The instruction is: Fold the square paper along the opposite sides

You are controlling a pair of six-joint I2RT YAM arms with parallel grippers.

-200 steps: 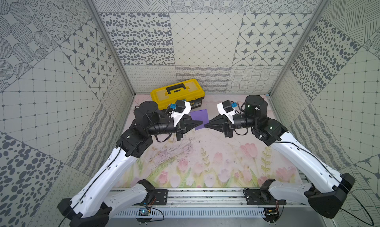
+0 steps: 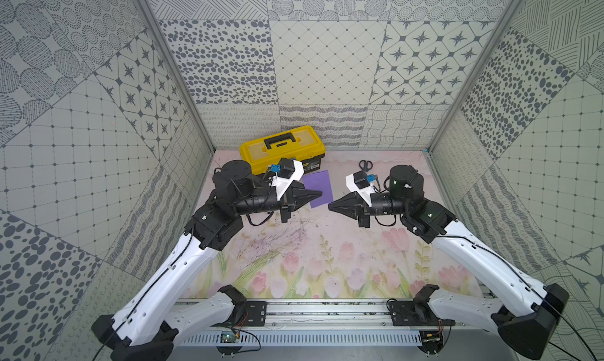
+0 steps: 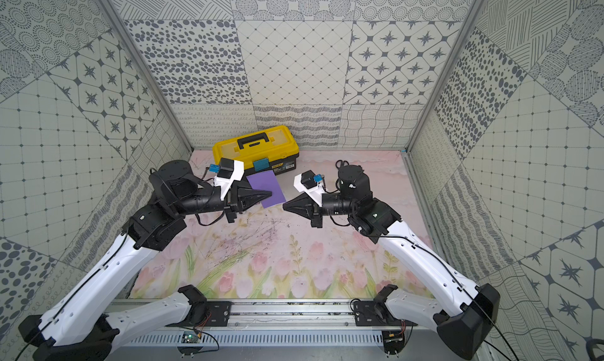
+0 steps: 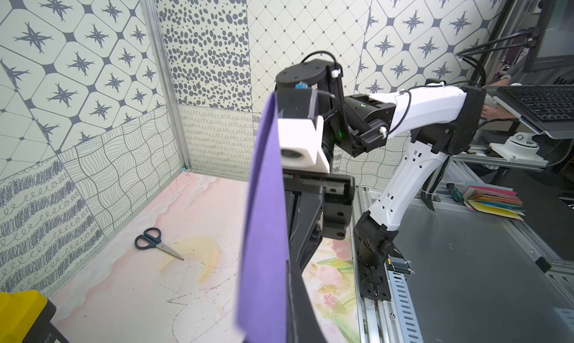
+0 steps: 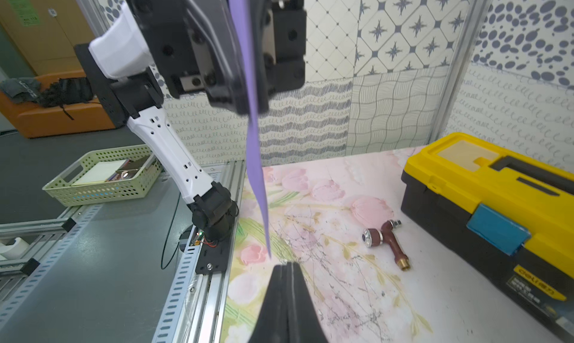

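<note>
The purple square paper (image 2: 318, 179) (image 3: 264, 179) (image 4: 261, 223) hangs upright in the air at my left gripper (image 2: 315, 194) (image 3: 266, 194), whose fingertips are shut on it. In the left wrist view it stands edge-on and hides much of that gripper's fingers. My right gripper (image 2: 332, 206) (image 3: 287, 205) is shut with nothing showing between its fingers, a little apart from the paper and lower. In the right wrist view the paper (image 5: 256, 163) is a narrow strip above the fingertips.
A yellow toolbox (image 2: 276, 145) stands at the back left. Scissors (image 4: 156, 241) lie at the back right of the table. A brass-coloured fitting (image 5: 388, 244) lies near the toolbox. The front of the table is clear.
My right gripper has moved down and slightly away from the paper, which now shows more of its right part. The left gripper has stayed in place.
</note>
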